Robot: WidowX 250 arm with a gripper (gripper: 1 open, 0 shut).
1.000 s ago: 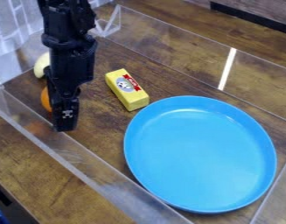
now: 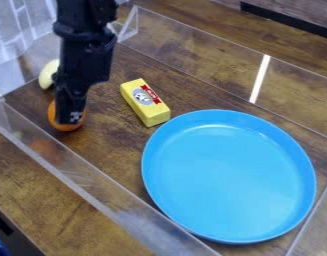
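My dark gripper [image 2: 70, 102] reaches down from the top left over an orange object [image 2: 64, 118], its tips at that object and partly covering it. The gripper looks shut; whether anything is between its fingers cannot be made out. A pale oval item [image 2: 48, 72] lies behind it at the left.
A yellow box [image 2: 146, 102] with a printed label lies to the right of the gripper. A large blue plate [image 2: 226, 175] fills the lower right. Clear walls edge the wooden surface [image 2: 86, 190]. Bare wood lies at the lower left and upper right.
The gripper has moved up from lower beside the orange object to over it.
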